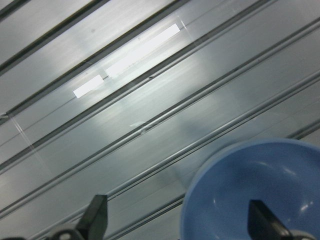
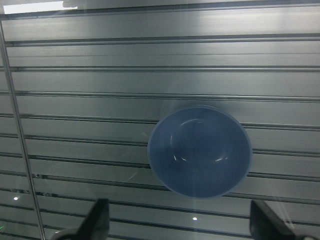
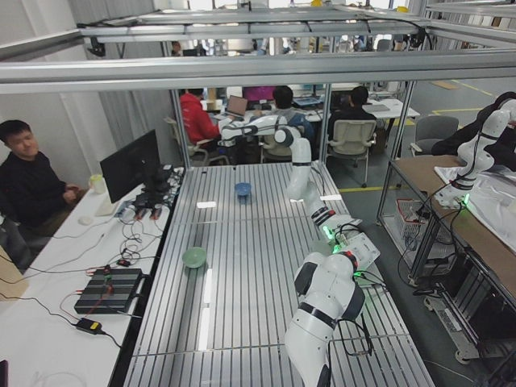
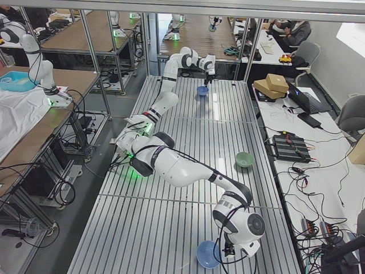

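Observation:
In the left wrist view, a blue bowl (image 1: 240,185) fills the lower right, with my open left gripper at its rim, one finger over the bowl. The camera right view shows this gripper (image 4: 210,79) at the far bowl (image 4: 202,91). My right gripper is open above another blue bowl (image 2: 200,150), centred in the right wrist view; in the camera left view that bowl (image 3: 243,190) stands at the far end, below the raised arm. A green bowl (image 3: 194,258) sits between them, off to one side.
The slatted metal table (image 3: 226,298) is otherwise clear on the green bowl's side. Both arm bases crowd one long edge. A desk (image 3: 56,355) with monitor, cables and a seated person runs along the other; frame posts stand at the corners.

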